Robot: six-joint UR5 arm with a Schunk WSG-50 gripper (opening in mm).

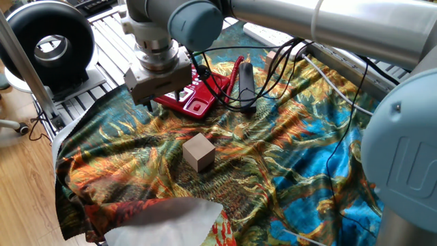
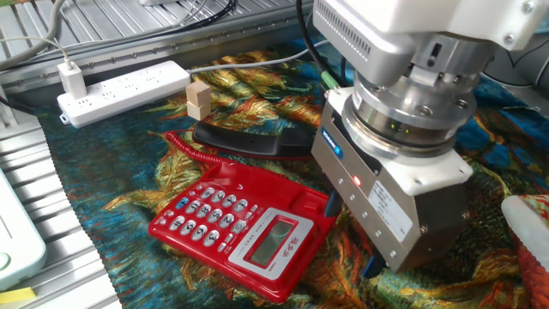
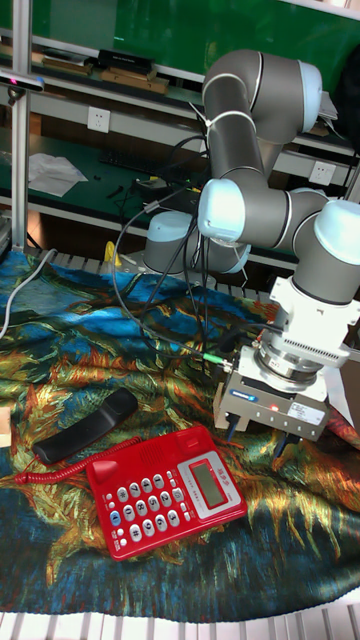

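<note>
A red telephone (image 2: pixel 225 213) lies on the patterned cloth with its keypad up. Its black handset (image 2: pixel 253 142) is off the base, lying beside it with the coiled red cord attached. My gripper (image 2: pixel 353 236) hangs beside the phone's display end, pointing down, its two fingers apart and nothing visible between them. In exterior view 3 the gripper (image 3: pixel 257 439) is just to the right of the phone (image 3: pixel 160 501), while the handset (image 3: pixel 87 425) lies on the phone's other side. From exterior view 1, a wooden cube (image 1: pixel 199 152) sits on the cloth, clear of the gripper (image 1: pixel 163 100).
Small wooden blocks (image 2: pixel 198 100) stand near a white power strip (image 2: pixel 124 93). Black cables (image 1: pixel 276 68) hang from the arm over the handset area. A black ring-shaped object (image 1: pixel 48 41) stands off the cloth. Open cloth surrounds the cube.
</note>
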